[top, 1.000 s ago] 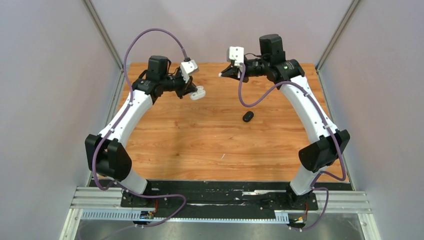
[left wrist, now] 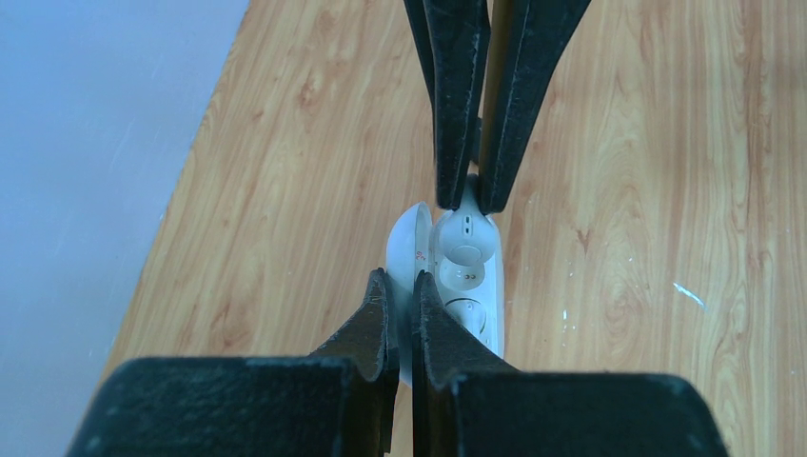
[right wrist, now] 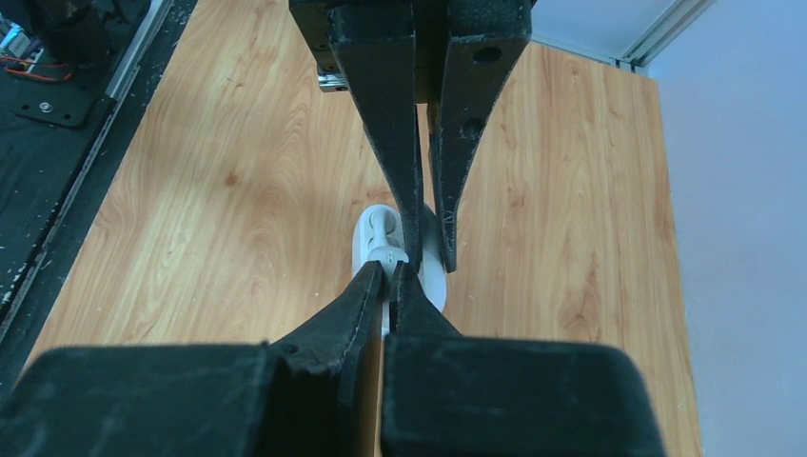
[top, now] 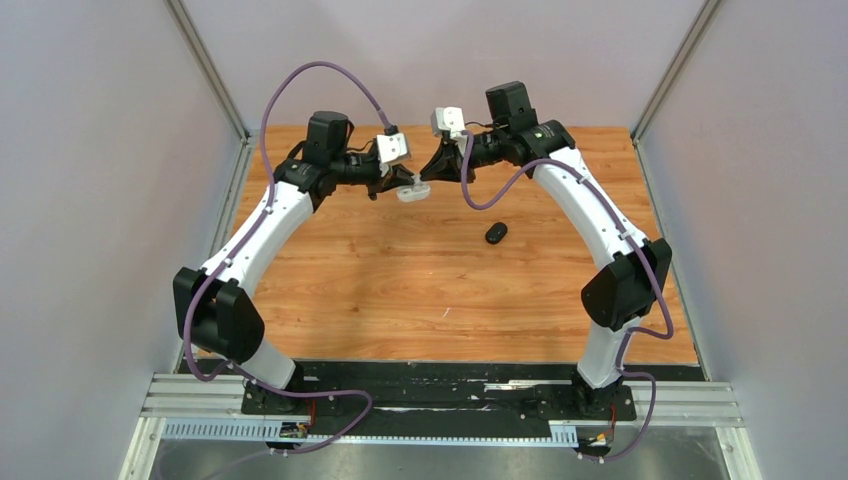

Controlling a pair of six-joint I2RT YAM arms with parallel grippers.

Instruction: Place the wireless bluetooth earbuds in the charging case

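My left gripper is shut on the raised lid of the white charging case [left wrist: 491,319], holding the case off the table. One white earbud [right wrist: 381,227] sits in the case, as the right wrist view shows. My right gripper is shut on the stem of another white earbud [left wrist: 466,238]. Its round head is over the case's end away from the seated bud, hiding the end well in the left wrist view. Whether it touches the case or hovers just above, I cannot tell. In the top view the two grippers nearly meet above the table.
A small black oval object [top: 496,233] lies on the wooden table [top: 400,300], right of the case. A tiny white scrap lies nearer the front. Otherwise the tabletop is clear. The fingers of both arms are very close together around the case.
My right gripper has carried its earbud leftward and slightly toward the front, from apart to over the case. My left gripper has shifted slightly right with the case. Both grips have stayed shut.
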